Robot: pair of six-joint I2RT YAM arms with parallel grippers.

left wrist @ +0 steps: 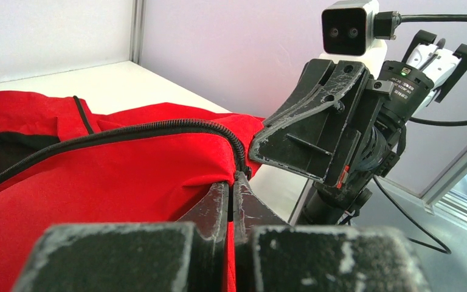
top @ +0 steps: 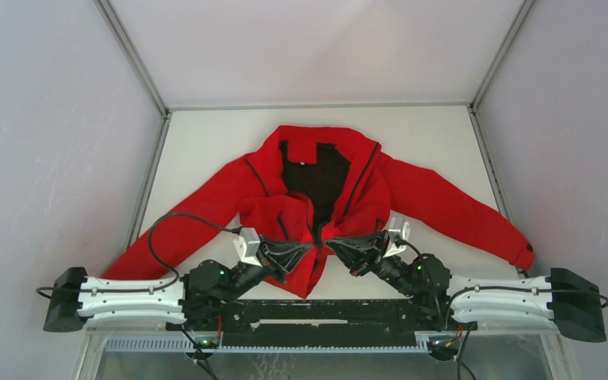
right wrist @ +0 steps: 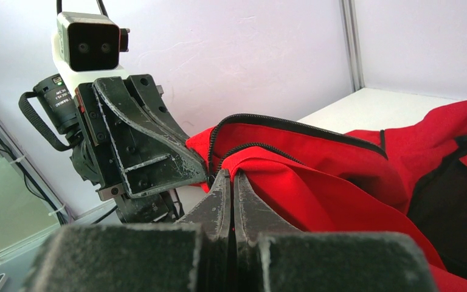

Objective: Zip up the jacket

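The red jacket [top: 443,196] lies spread on the table, its front parted over the dark lining [top: 317,178]. At its lower front, my left gripper [top: 312,245] and right gripper [top: 327,242] point at each other, close together. Both are shut, with the jacket's front edges pinched in their tips. In the left wrist view, a black zipper strip [left wrist: 158,126] arches across the red cloth and bends down to the left fingertips [left wrist: 217,198]. The right wrist view has red fabric [right wrist: 264,167] gathered at the right fingertips, with two toothed strips [right wrist: 304,126] behind. I cannot make out the slider.
White table surface [top: 206,131] shows around the jacket. The sleeves [top: 170,237] spread to either side. Walls [top: 39,142] enclose the sides and back, and a dark rail [top: 324,311] runs along the front.
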